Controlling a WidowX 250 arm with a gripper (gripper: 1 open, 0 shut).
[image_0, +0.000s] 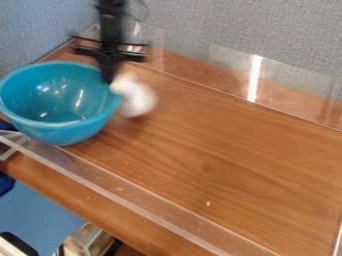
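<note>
A turquoise bowl (54, 105) sits at the left end of the wooden table. Just right of its rim is a white, rounded object (136, 100), blurred. My black gripper (110, 62) is above the bowl's back right rim, over and slightly left of the white object, smeared by motion. Whether its fingers hold anything cannot be made out.
The wooden table (227, 150) is clear to the right and front. A transparent rim runs along its edges, with grey padded walls behind. Below the front left edge are dark blue and metal items on a blue surface.
</note>
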